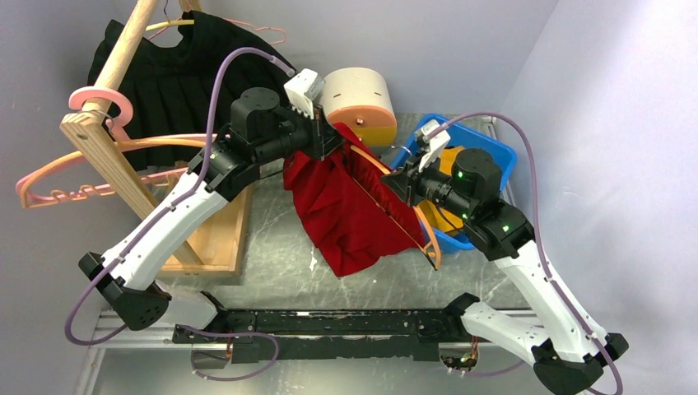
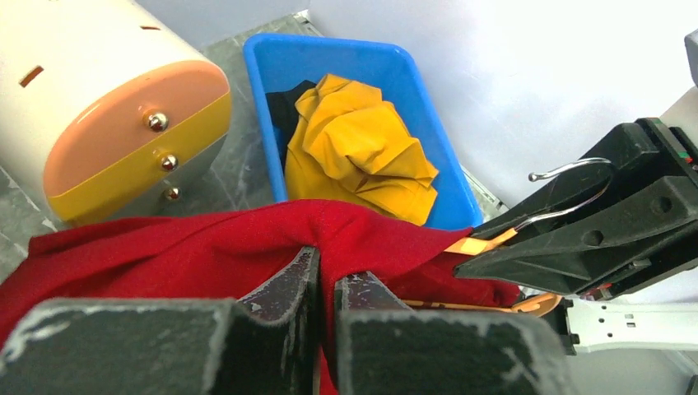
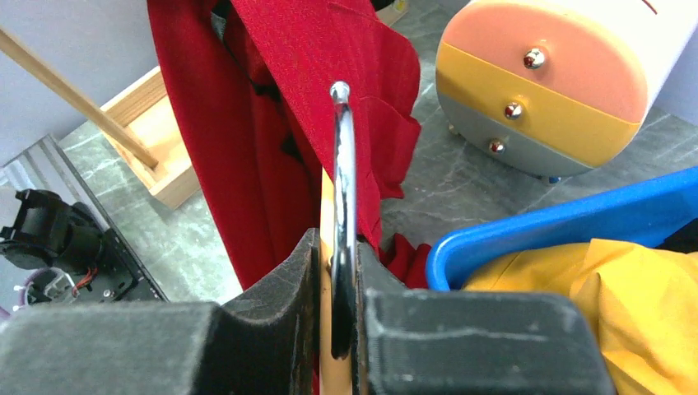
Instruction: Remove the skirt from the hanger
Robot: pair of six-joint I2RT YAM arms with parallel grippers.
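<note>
The red skirt [image 1: 346,210] hangs in the middle of the top view, still around part of the orange hanger [image 1: 430,233]. My left gripper is shut on the skirt's upper edge, a fold of red cloth pinched between its fingers. My right gripper is shut on the hanger near its metal hook [image 3: 342,206]. One arm of the hanger runs into the skirt toward my left gripper; the other end, lower right in the top view, sticks out of the cloth. Inside the skirt, the far end of the hanger is hidden.
A blue bin [image 1: 504,156] with yellow cloth [image 2: 358,152] stands behind the right gripper. At the back is a small rounded drawer unit [image 1: 360,95]. The wooden rack [image 1: 111,148] with hangers and a black garment [image 1: 169,74] fills the left. Grey floor shows in front.
</note>
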